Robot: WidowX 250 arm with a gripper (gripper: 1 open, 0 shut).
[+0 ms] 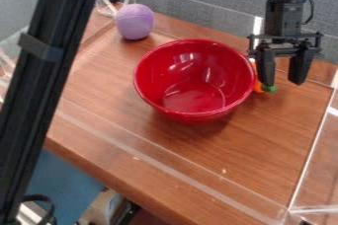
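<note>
My gripper (282,71) hangs at the right, open, its two black fingers low over a small orange carrot with a green top (266,86). The carrot lies on the wooden table just right of a large red bowl (192,96) and is partly hidden by the left finger. The bowl is empty.
A purple ball (134,21) rests at the back left of the wooden table (119,140). Clear plastic walls edge the table. The front and left of the table are mostly clear. My black arm crosses the left side of the view.
</note>
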